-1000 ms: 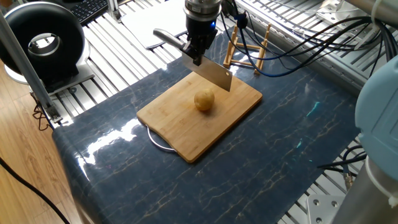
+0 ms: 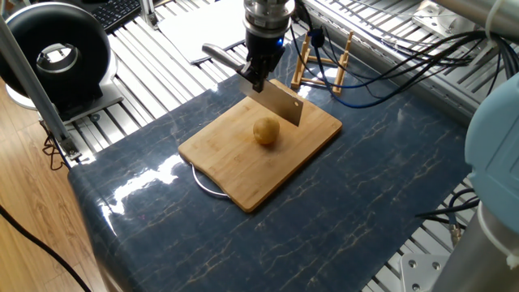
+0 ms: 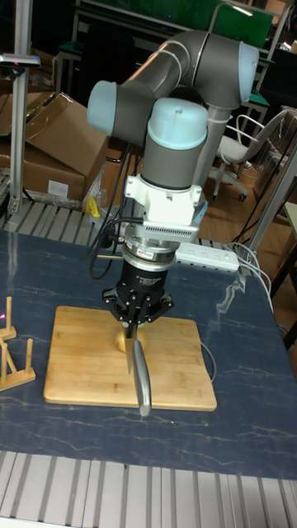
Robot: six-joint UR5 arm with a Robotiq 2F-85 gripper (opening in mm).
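Note:
My gripper (image 2: 258, 84) is shut on a cleaver, whose broad metal blade (image 2: 277, 103) hangs edge down over the cutting board. The cleaver's grey handle (image 3: 143, 387) sticks out past the fingers, toward the viewer in exterior view 3. A round yellow-brown potato (image 2: 266, 130) rests near the middle of the wooden cutting board (image 2: 235, 174). In exterior view 1 the blade appears just behind the potato, apart from it. From the other side the potato (image 3: 121, 340) is partly hidden by the blade and gripper (image 3: 133, 327).
A small wooden rack (image 2: 322, 65) stands at the table's back edge, with dark cables (image 2: 381, 99) hanging beside it. The board's metal handle (image 2: 204, 185) juts over the blue marbled table (image 2: 324, 219), which is clear in front of the board. A power strip (image 3: 207, 256) lies behind the arm.
The gripper and cleaver have shifted slightly right and down in exterior view 1, so the blade sits a little lower. Potato and board have stayed in place.

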